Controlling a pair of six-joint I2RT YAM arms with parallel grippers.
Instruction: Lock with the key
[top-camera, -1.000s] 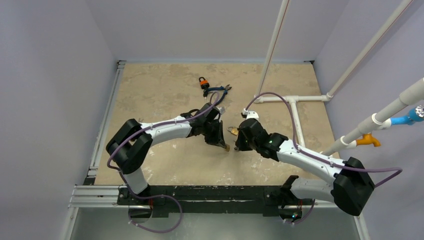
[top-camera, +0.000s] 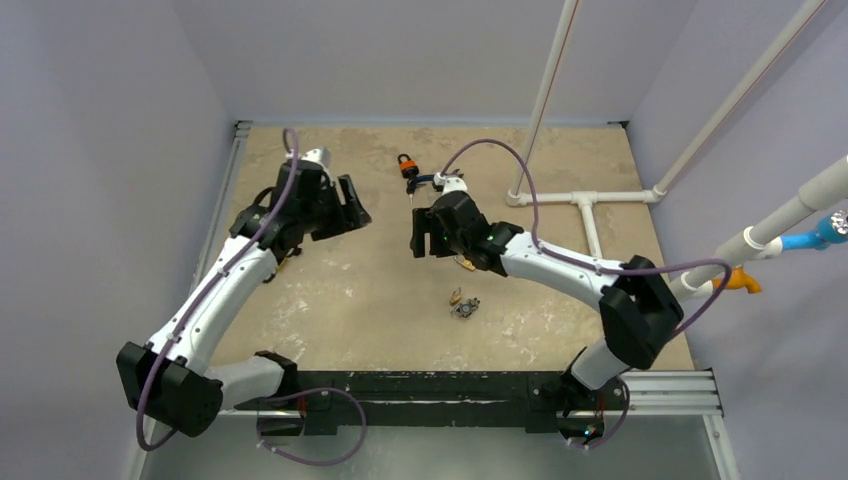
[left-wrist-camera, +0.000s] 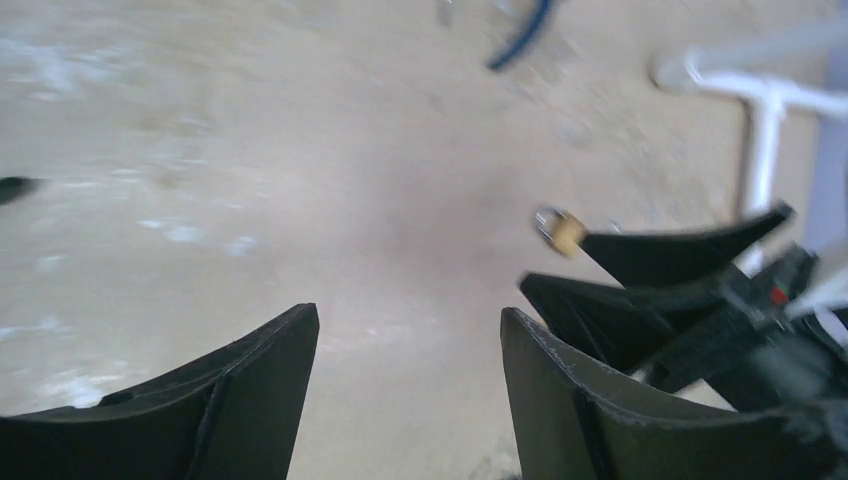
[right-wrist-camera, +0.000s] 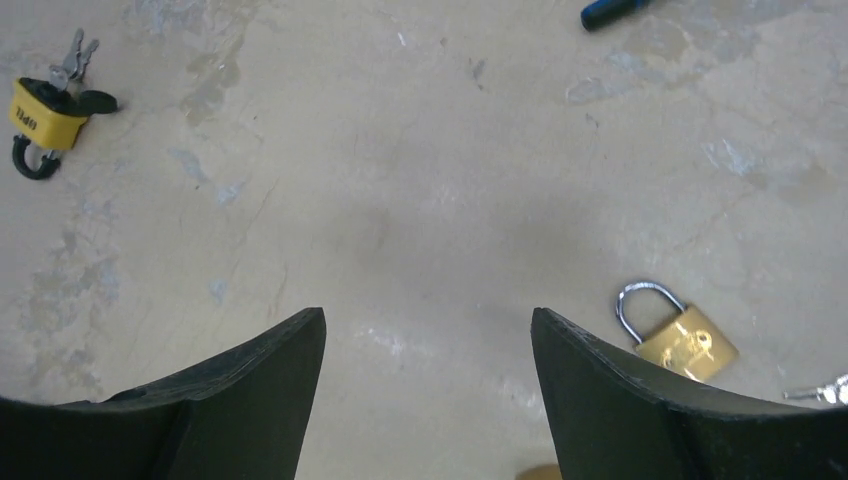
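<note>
My left gripper (top-camera: 335, 215) is raised over the left half of the board, open and empty. Over the middle, my right gripper (top-camera: 432, 232) is open too, nothing between its fingers. Below it in the right wrist view lie a brass padlock (right-wrist-camera: 688, 342) with a silver shackle and, at the right edge, small silver metal pieces (right-wrist-camera: 820, 392), partly cut off. A yellow padlock (right-wrist-camera: 45, 120) with keys attached lies at upper left there. In the top view, a small brass piece (top-camera: 456, 297) and a silver cluster (top-camera: 465, 309), perhaps keys, lie near the front middle.
An orange padlock (top-camera: 408, 167) and blue-handled pliers (top-camera: 422, 181) lie at the back middle. White pipes (top-camera: 590, 225) line the right side, with an orange tap (top-camera: 738, 281) at far right. The board's front middle is mostly clear.
My left arm has moved up and left, away from the middle of the board. My right gripper has risen back and left, uncovering the small pieces at the front.
</note>
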